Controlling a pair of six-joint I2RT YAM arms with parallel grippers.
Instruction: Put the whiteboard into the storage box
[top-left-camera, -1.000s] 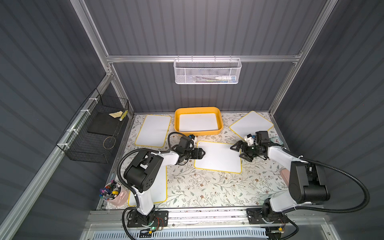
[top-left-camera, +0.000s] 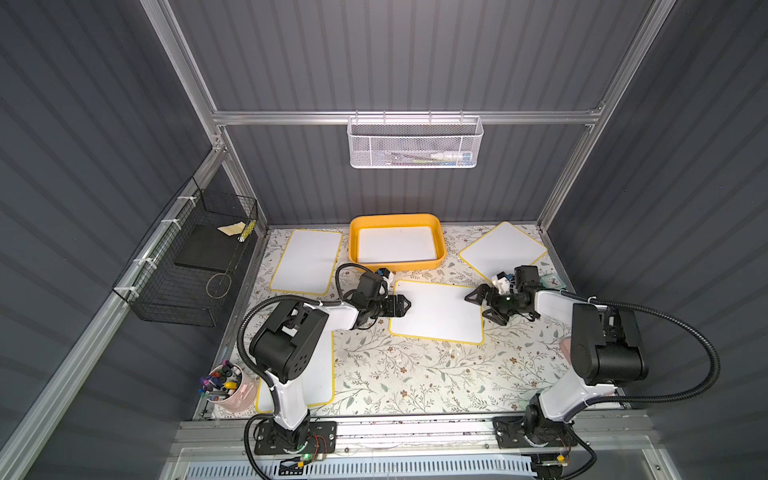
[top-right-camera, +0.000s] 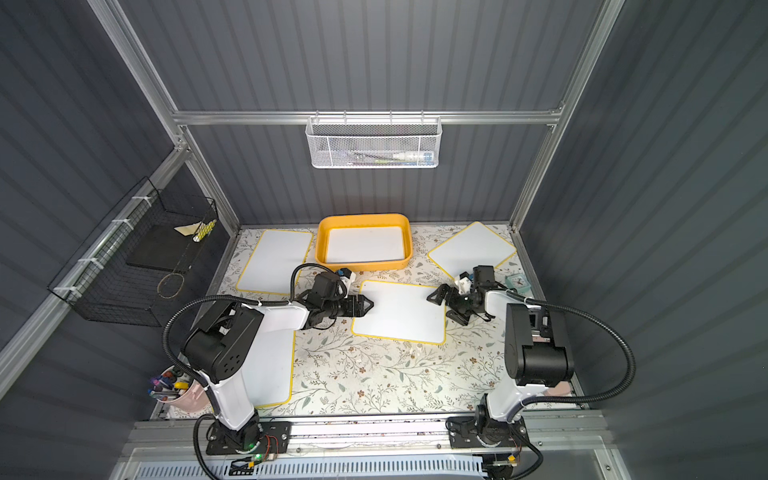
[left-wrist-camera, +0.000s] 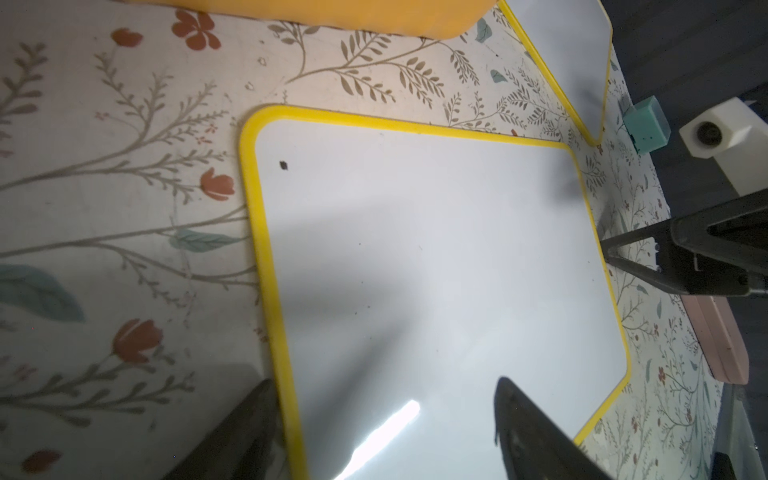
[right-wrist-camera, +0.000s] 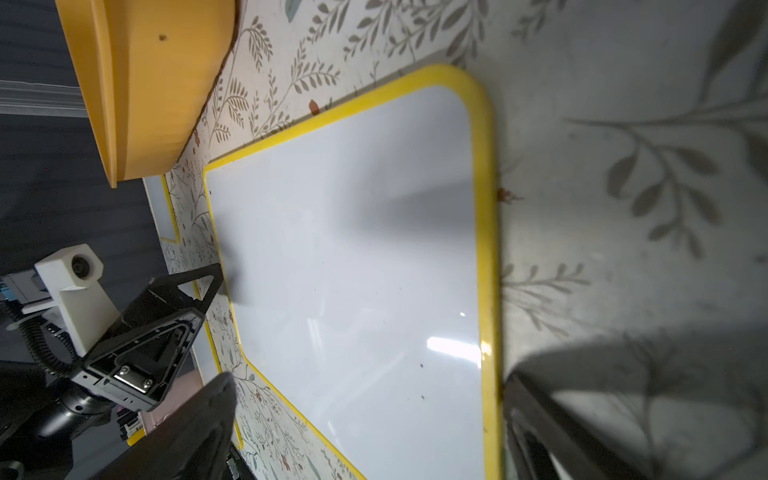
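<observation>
A white whiteboard with a yellow rim (top-left-camera: 438, 316) lies flat on the patterned table between my two grippers. My left gripper (top-left-camera: 402, 305) is open at its left edge; in the left wrist view, that yellow edge runs between the spread fingers. At the right edge, my right gripper (top-left-camera: 485, 305) also stands open. Its fingers (right-wrist-camera: 204, 424) are wide apart in the right wrist view, one over the board's surface and the other just outside the rim. The orange storage box (top-left-camera: 397, 267) sits behind the board and has a white board lying inside.
Other whiteboards lie at the back left (top-left-camera: 307, 261), back right (top-left-camera: 503, 249) and front left (top-left-camera: 323, 376), the last partly under my left arm. A pink pen holder (top-left-camera: 238, 395) stands at the front left corner. Front-middle table space is clear.
My right gripper has shifted slightly to the right and down, and its arm has swung a little inward. The left arm looks unchanged. The middle board has moved barely, if at all.
</observation>
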